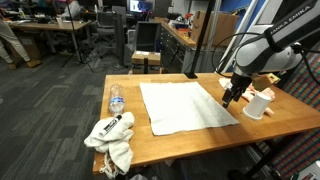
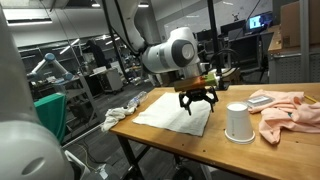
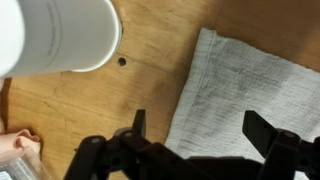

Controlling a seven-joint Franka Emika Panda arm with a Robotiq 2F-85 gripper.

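Observation:
A white cloth lies spread flat on the wooden table. Above its right-hand edge hangs my gripper, open and empty. The wrist view shows a corner of the cloth below and between the parted fingers. Exterior view 2 has the gripper over the near part of the cloth, apparently clear of it. Close beside the gripper stands a white cylindrical container, which fills the upper left of the wrist view.
A crumpled whitish cloth hangs over the table's left front corner, with a clear bottle behind it. Beyond the white container lies a rumpled pink cloth. Bare wood shows along the front of the table.

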